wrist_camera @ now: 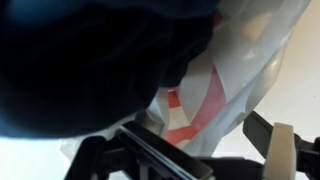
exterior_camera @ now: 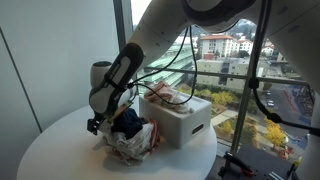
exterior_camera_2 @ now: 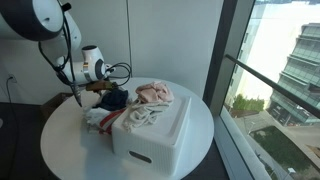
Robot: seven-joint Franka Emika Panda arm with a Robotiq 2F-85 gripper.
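Note:
A dark navy cloth (exterior_camera: 127,122) lies on top of a whitish plastic bag (exterior_camera: 132,145) on the round white table. In the wrist view the navy cloth (wrist_camera: 100,70) fills the upper left, and the bag (wrist_camera: 225,95), with red and white showing, lies beside it. My gripper is open, its dark fingers (wrist_camera: 268,140) at the bottom of that view, close to the cloth and bag. From exterior view 1 the gripper (exterior_camera: 98,124) is low at the left of the pile. Whether its fingers touch the cloth cannot be made out.
A white bin (exterior_camera_2: 150,145) stands beside the pile, with pink and pale cloths (exterior_camera_2: 153,94) heaped on it. Bare white table (exterior_camera: 60,150) lies to the left in exterior view 1. Loose cables hang from the arm, and tall windows stand behind the bin.

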